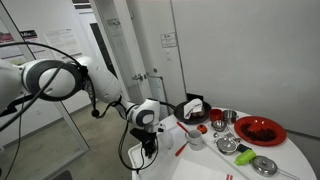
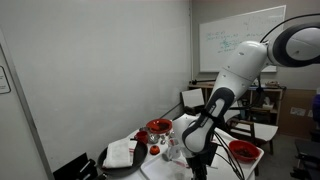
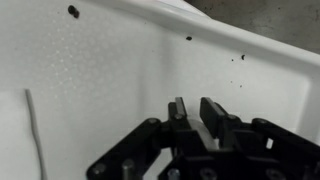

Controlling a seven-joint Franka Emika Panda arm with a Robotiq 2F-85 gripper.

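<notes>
In the wrist view the dark fingertips of my gripper stand close together, with a narrow gap between them. A pale, curved shape shows low between the fingers; whether they touch it cannot be made out. Beneath lies a white tray (image 3: 120,65) with a raised rim and a few dark specks. A white piece like cloth or paper (image 3: 14,135) lies at the left of this view. In the first exterior view my wrist (image 1: 144,114) hangs at the near left of the table, its fingertips hard to see.
Right of the arm stand a white mug (image 1: 195,141), a red plate (image 1: 260,130), a lidded pan (image 1: 264,165), a green item (image 1: 245,157) and metal pots. A dark pan (image 1: 195,114) with a white cloth sits behind. The front table is crowded.
</notes>
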